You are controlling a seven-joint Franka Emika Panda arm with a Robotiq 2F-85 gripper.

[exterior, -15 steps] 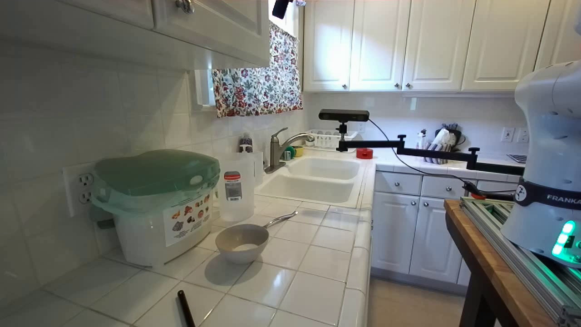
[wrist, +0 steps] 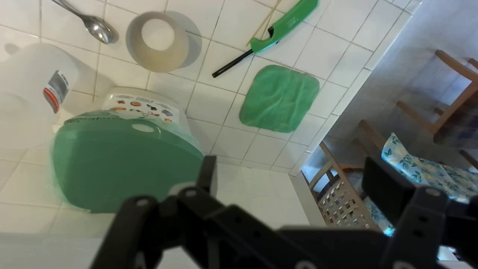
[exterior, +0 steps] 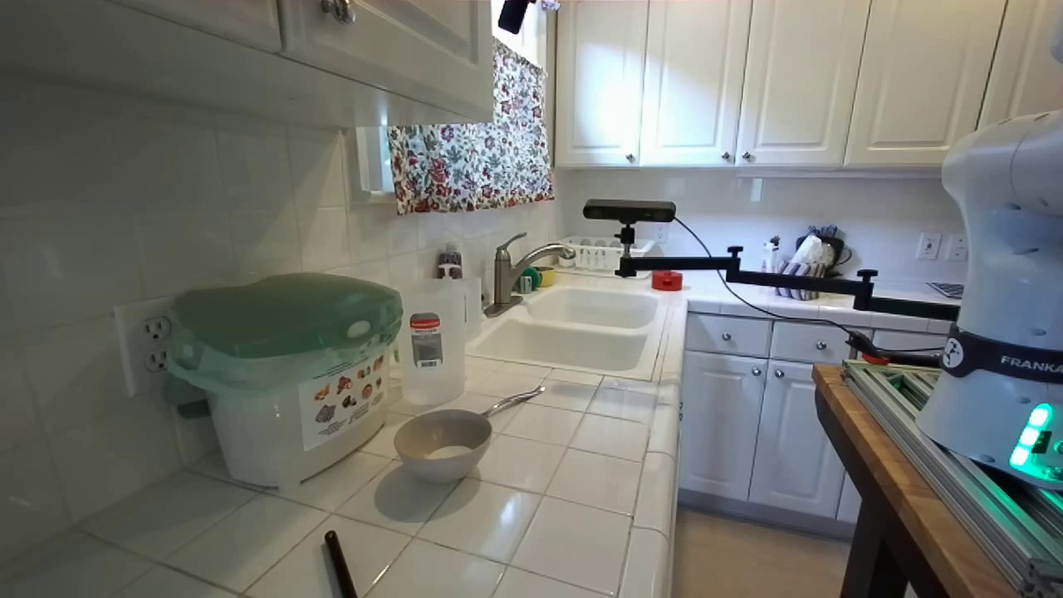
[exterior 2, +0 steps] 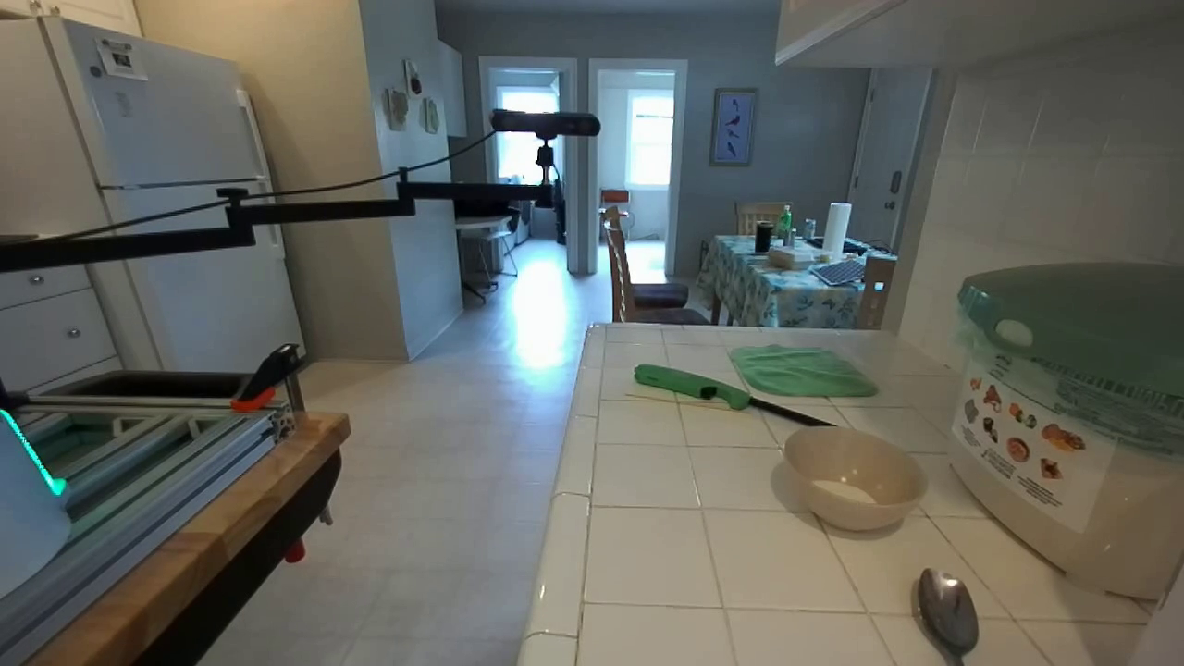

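High over the counter, my gripper stands open in the wrist view, its two black fingers wide apart and nothing between them. The exterior views do not show it, except for a black fingertip at the top edge of exterior view 1. A beige bowl (wrist: 163, 56) rests upright on the white tiles, apparently empty. Beside it lies a metal spoon (wrist: 97, 29), also seen in exterior view 2 as a spoon (exterior 2: 946, 610) near the front. On the bowl's other side is a green lighter (exterior 2: 694, 385) with a black stem. A flat green cloth (wrist: 280, 98) is spread on the tiles past the lighter.
A bin with a green lid (exterior: 289, 314) stands against the wall, with a translucent bottle (exterior: 433, 349) beside it. Beyond them is the sink (exterior: 573, 339). A thin stick (wrist: 264, 22) lies by the lighter. Bare tiles (exterior 2: 655, 555) stretch along the counter's open edge.
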